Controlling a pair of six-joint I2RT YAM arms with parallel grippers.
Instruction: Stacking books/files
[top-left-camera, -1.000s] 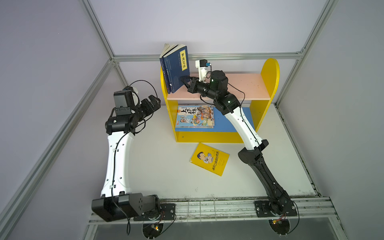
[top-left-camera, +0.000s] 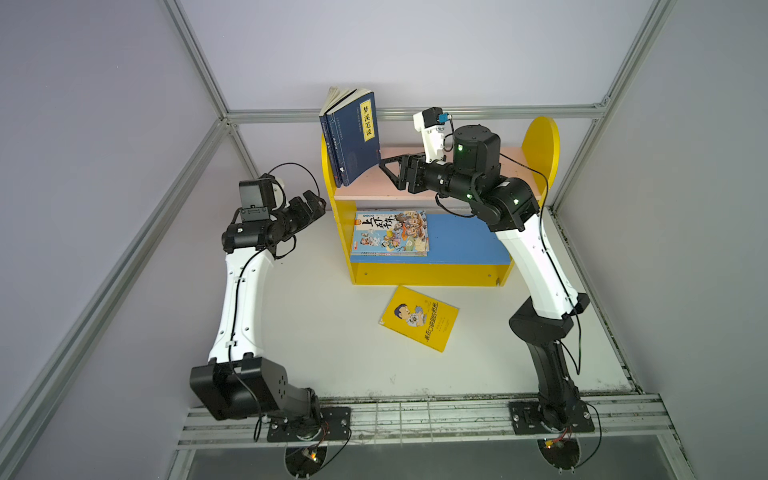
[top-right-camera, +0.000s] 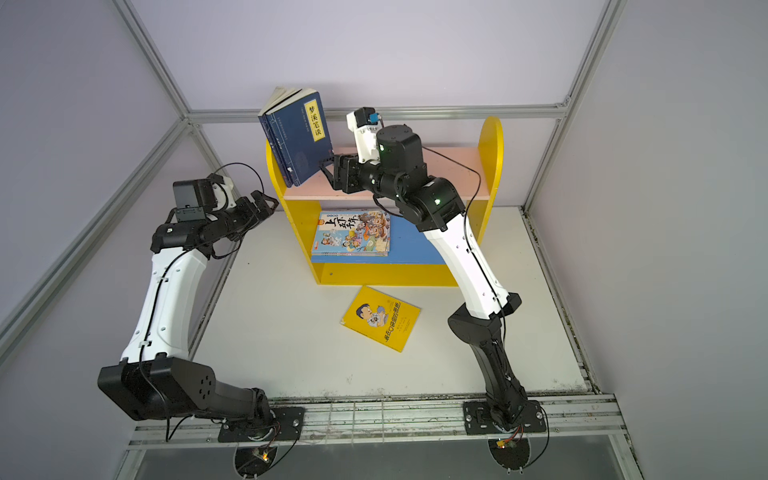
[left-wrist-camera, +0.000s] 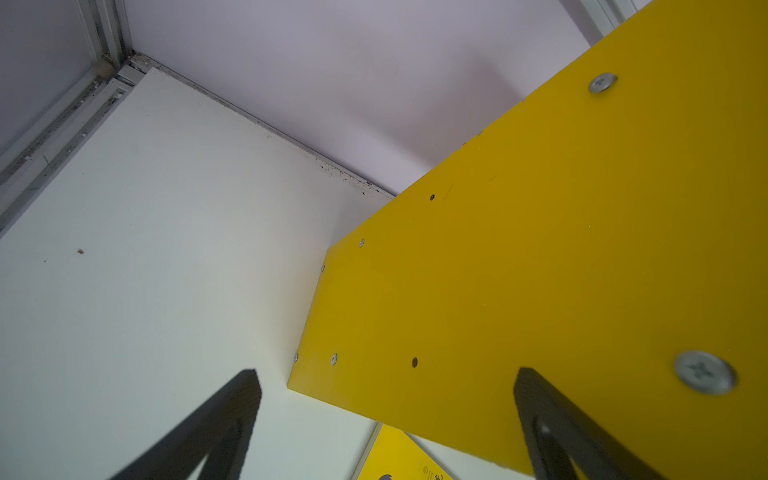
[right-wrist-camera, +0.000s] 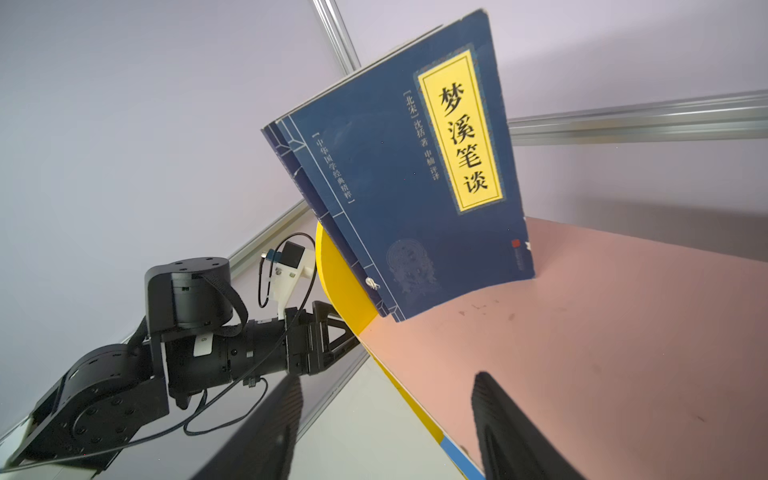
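Observation:
Blue books (top-left-camera: 352, 132) lean together against the left yellow end of the pink top shelf (right-wrist-camera: 624, 344). My right gripper (top-left-camera: 390, 172) hovers just right of them, its fingers apart with nothing between them in the right wrist view. My left gripper (top-left-camera: 316, 204) is outside the shelf's left yellow side (left-wrist-camera: 520, 240), open and empty in the left wrist view. A stack of comic books (top-left-camera: 389, 233) lies at the left of the blue lower shelf (top-left-camera: 472, 236). A yellow book (top-left-camera: 418, 318) lies flat on the floor in front.
The pink shelf is bare from the books to the right yellow end (top-left-camera: 542, 152). The blue shelf is free to the right of the comics. The white floor (top-right-camera: 280, 336) around the yellow book is clear.
My right gripper has moved right, away from the blue books, and its arm has shifted right. The left arm has risen slightly and moved right. The books look unchanged.

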